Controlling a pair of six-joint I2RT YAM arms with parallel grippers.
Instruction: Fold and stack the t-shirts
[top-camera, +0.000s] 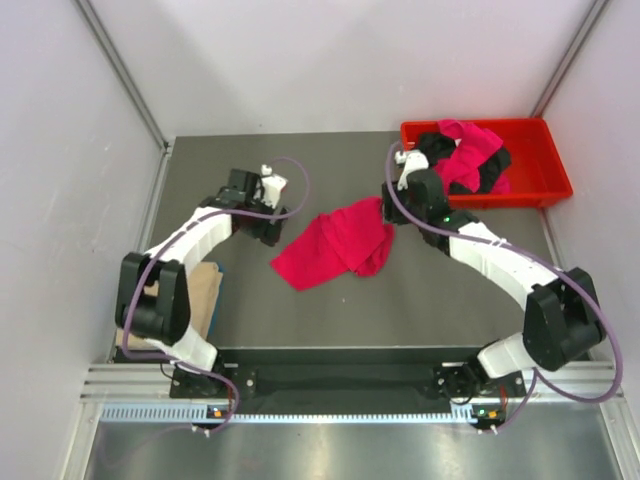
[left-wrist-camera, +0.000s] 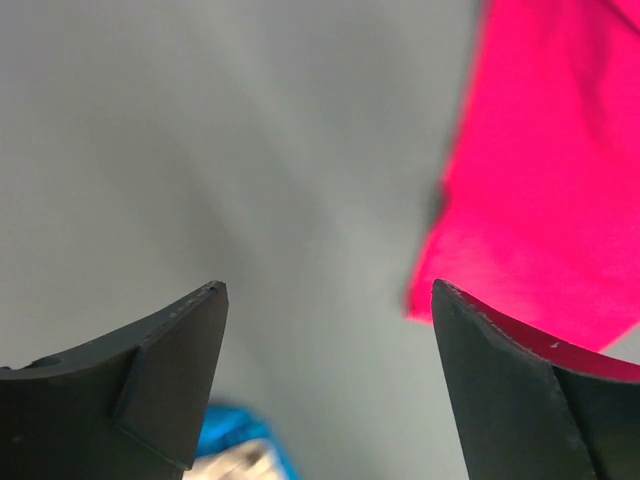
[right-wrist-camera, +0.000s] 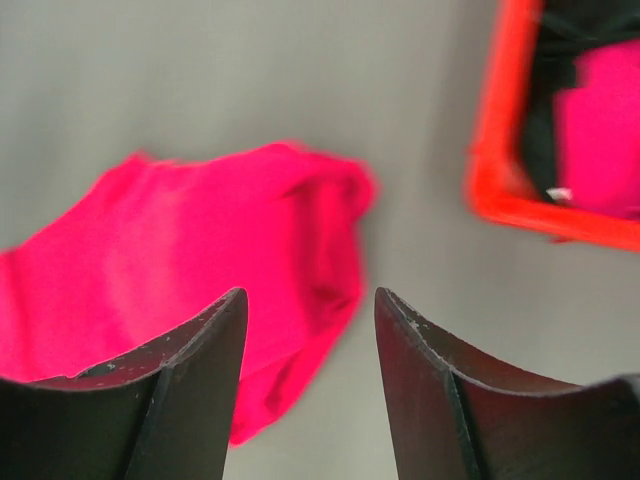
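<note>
A crumpled pink-red t-shirt lies on the grey table between the two arms. In the right wrist view, the shirt has a folded-over, bunched right end. My left gripper is open to the left of the shirt. One corner of the cloth shows behind its right finger in the left wrist view, and the gap holds nothing. Above the shirt's right end hangs my right gripper, its fingers apart and nothing held between them.
At the back right stands a red bin with pink and black shirts in it, close to my right arm. A tan folded piece with a blue edge lies at the front left, partly under my left arm. The table's front middle is bare.
</note>
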